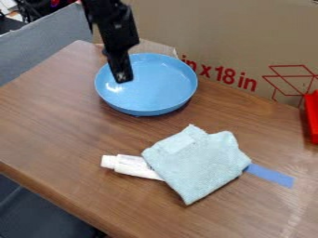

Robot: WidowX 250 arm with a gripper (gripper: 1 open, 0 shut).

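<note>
My gripper (121, 74) hangs over the left part of a blue round plate (162, 93), its tip pointing down and looking shut, with nothing visible between its fingers. A pale blue cloth (196, 163) lies folded on the wooden table (69, 130) in the front right. A white tube (128, 165) lies beside it, its right end hidden under or behind the cloth.
A cardboard box (236, 42) stands along the back. A red object (311, 119) is at the right edge. A strip of blue tape (271, 175) lies right of the cloth. The table's left part is clear.
</note>
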